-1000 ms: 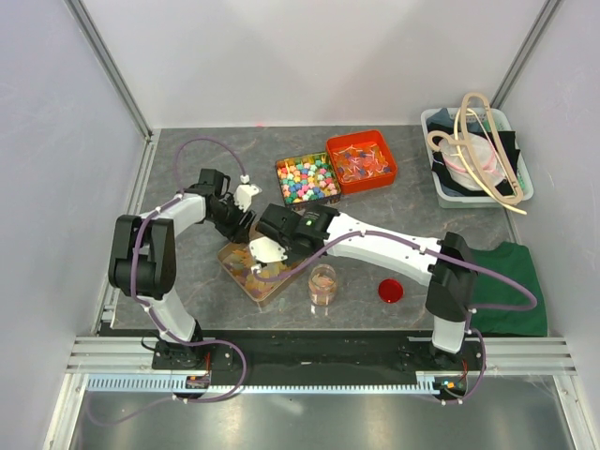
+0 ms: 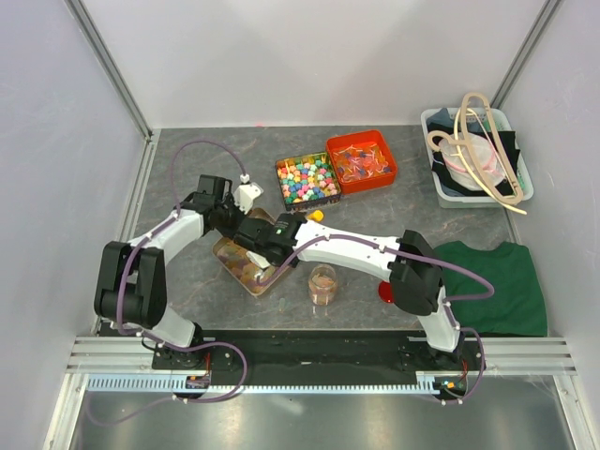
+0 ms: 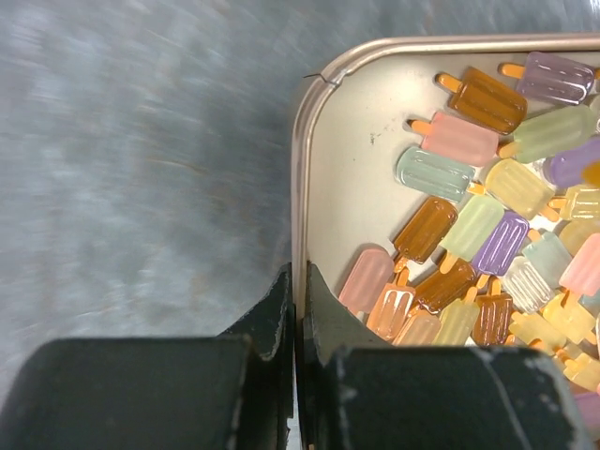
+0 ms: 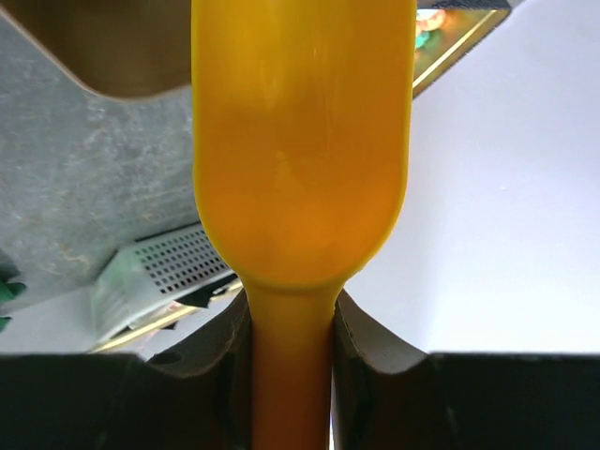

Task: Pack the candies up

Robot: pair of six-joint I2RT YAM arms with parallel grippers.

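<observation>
A tan tray (image 2: 255,292) of popsicle-shaped candies (image 2: 246,267) lies left of centre on the table, partly beneath both arms. In the left wrist view, my left gripper is shut on the rim of this tray (image 3: 301,169); the candies (image 3: 516,187) are brown, pink, purple, green and yellow. My right gripper is shut on the handle of a yellow-orange scoop (image 4: 300,141), which fills the middle of its view. From above, part of the scoop (image 2: 316,216) shows beyond the right wrist. Whether the scoop holds candies cannot be seen. A clear jar (image 2: 322,284) stands right of the tray.
Behind are a dark tray (image 2: 289,199) of colourful candies and a red tray (image 2: 391,178) of stick-like pieces. A red lid (image 2: 385,292) lies partly under the right arm. To the right are a filled white basket (image 2: 523,187) and a green cloth (image 2: 502,291).
My right arm has swung left across the tray, now covering part of the red lid. The left forearm has shifted left and forward, and the tray sits slightly further left.
</observation>
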